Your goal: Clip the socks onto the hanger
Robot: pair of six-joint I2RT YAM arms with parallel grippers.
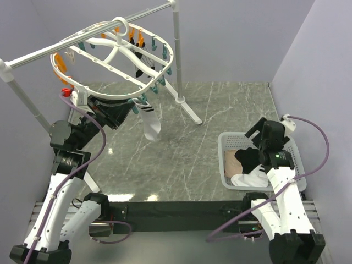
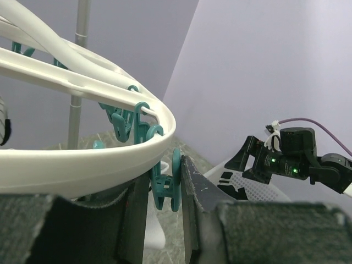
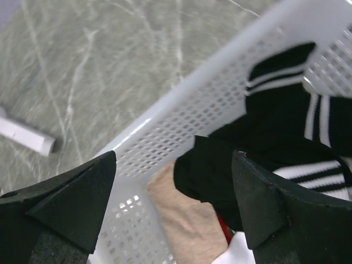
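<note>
The white oval hanger (image 1: 82,88) hangs from the metal rail, with teal and orange clips along its ring. At its front rim my left gripper (image 1: 130,108) is shut on a teal clip (image 2: 166,190), which shows between its fingers. A white sock with dark stripes (image 1: 150,124) hangs below the ring just right of that gripper; its held top is partly hidden. Over the basket, my right gripper (image 1: 254,135) is open and empty. Beneath it lie black striped socks (image 3: 275,126), a beige sock (image 3: 184,220) and a white sock (image 1: 250,179).
The light grey perforated basket (image 1: 223,159) stands on the right of the marbled floor (image 1: 181,148), near the wall. A rack leg (image 1: 190,111) runs along the floor behind the hanging sock. Between rack and basket the floor is clear. Dark socks (image 1: 140,59) hang at the hanger's far side.
</note>
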